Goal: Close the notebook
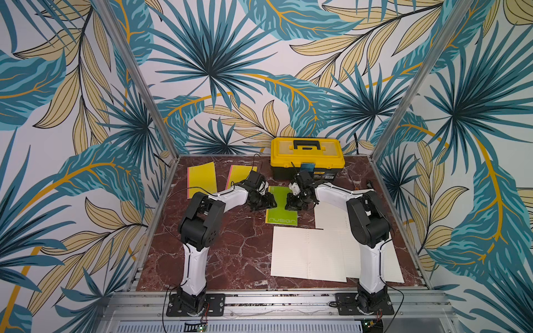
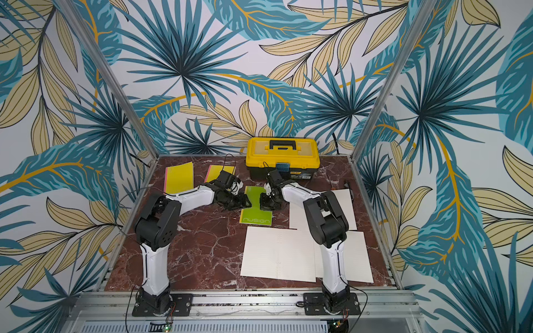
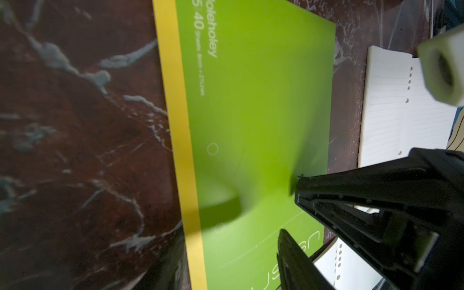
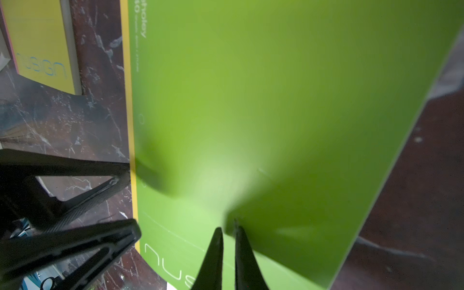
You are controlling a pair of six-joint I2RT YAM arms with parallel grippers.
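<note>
The green notebook point(image 1: 281, 213) with a yellow spine lies shut, cover up, in the middle of the table. My left gripper is part open at its spine side, one finger over the bare table and one over the cover. Low over the cover, from the right, my right gripper is shut, its tips close together; I make out nothing gripped between them, and whether they touch the cover I cannot tell. Three notebooks lie open on white pages: one in front point(image 1: 299, 252), the other two at the right point(image 1: 332, 216).
Two yellow notebooks, one at the far left point(image 1: 201, 178) and one nearer the middle point(image 1: 242, 173), lie at the back. A yellow toolbox point(image 1: 307, 154) stands behind the green notebook. The table's front left is bare.
</note>
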